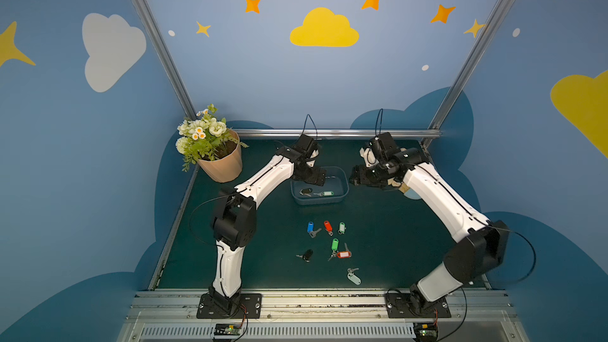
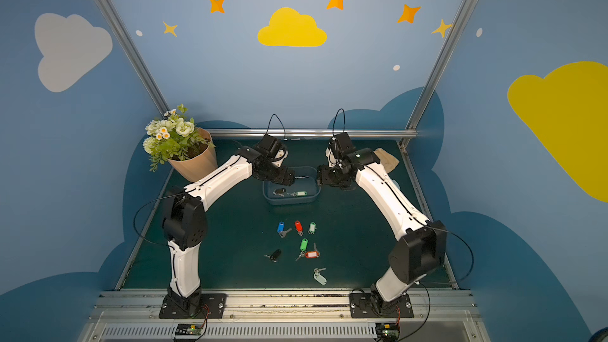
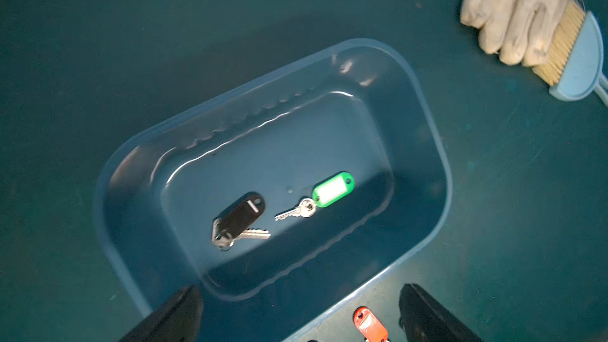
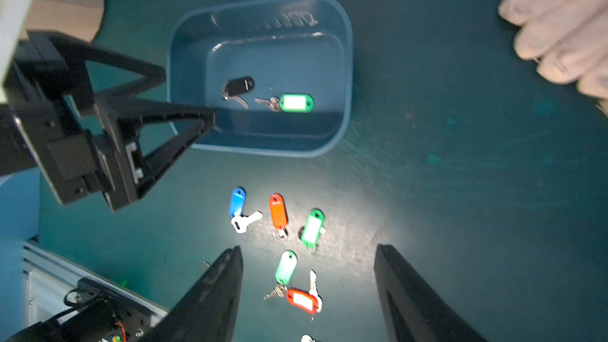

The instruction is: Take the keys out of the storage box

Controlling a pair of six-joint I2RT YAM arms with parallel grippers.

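Inside the blue storage box (image 3: 405, 171) lie two key sets: one with a black tag (image 3: 241, 216) and one with a green tag (image 3: 332, 189). My left gripper is over the box, its fingers spread and empty. To the right of the box hovers my right gripper, open with nothing between its fingers. On the mat in front of the box lie several keys, among them a blue-tagged key (image 4: 237, 202), a red-tagged key (image 4: 278, 211) and a green-tagged key (image 4: 313, 229).
A flowerpot (image 1: 223, 166) stands at the back left. At the back right lie a glove (image 3: 516, 12) and a light-blue brush (image 3: 579, 63), partly behind the right arm in the top left view. The mat's right side is clear of things towards the front.
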